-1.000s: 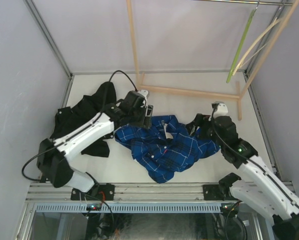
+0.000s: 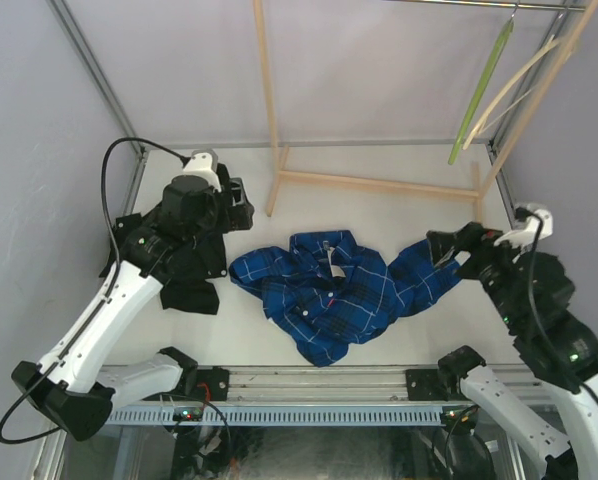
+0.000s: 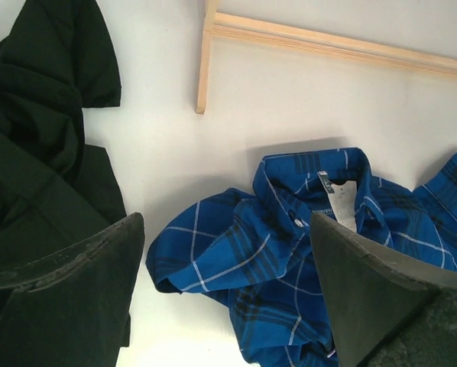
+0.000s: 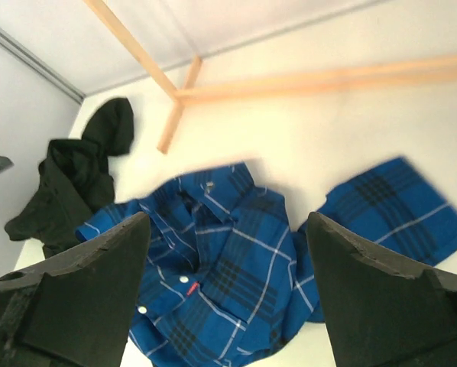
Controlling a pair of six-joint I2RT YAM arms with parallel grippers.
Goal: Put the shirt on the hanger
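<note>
A blue plaid shirt (image 2: 329,295) lies crumpled in the middle of the white table, its collar with a pale label (image 3: 341,202) toward the back and one sleeve (image 4: 393,210) spread to the right. On the rack's rail at the upper right hang a green hanger (image 2: 482,90) and a pale wooden hanger (image 2: 509,88). My left gripper is open above the table, left of the shirt, empty. Over the shirt's right sleeve is my right gripper, its fingers apart with nothing gripped; the shirt shows beneath and between them.
Dark clothing (image 2: 191,285) lies heaped on the left of the table, partly under my left arm. The wooden rack's bottom bar (image 2: 379,183) crosses the back, below a metal rail (image 2: 469,4). Bare table shows between the shirt and this bar.
My left arm has drawn back to the left, off the shirt. My right arm has swung to the right and appears higher. The shirt lies as before.
</note>
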